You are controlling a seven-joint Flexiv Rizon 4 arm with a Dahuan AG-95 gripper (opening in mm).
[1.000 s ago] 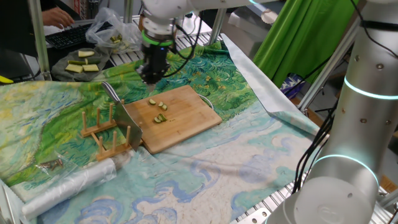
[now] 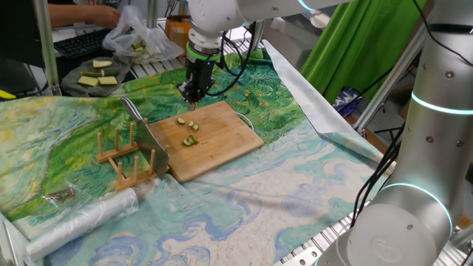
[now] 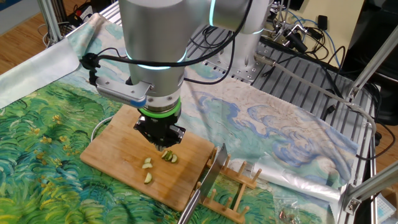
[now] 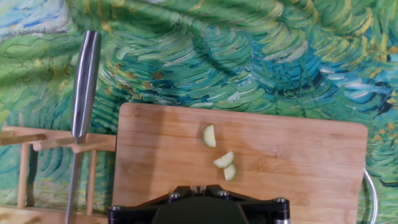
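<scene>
A wooden cutting board [image 2: 229,144] carries several cut green-skinned vegetable pieces. Three pale pieces show in the wrist view: one piece [image 4: 209,135] apart, and a pair, an upper piece [image 4: 224,160] and a lower piece [image 4: 230,172], close together. Another small cluster [image 3: 169,157] is visible in exterior view 2. My gripper points down above the board, its fingertips together and nothing visible between them. A knife [image 4: 86,87] with a metal handle stands in a wooden peg rack [image 2: 135,177] along the board's side.
A clear plastic roll [image 2: 83,222] lies near the rack. Farther back sit a dark bag with vegetable pieces [image 2: 96,80] and a clear plastic bag [image 2: 140,43]. A person's hand [image 2: 100,16] is by a keyboard. Patterned cloth right of the board is clear.
In exterior view 1 my arm has shifted right compared with one second ago. The pieces, board and knife have not moved.
</scene>
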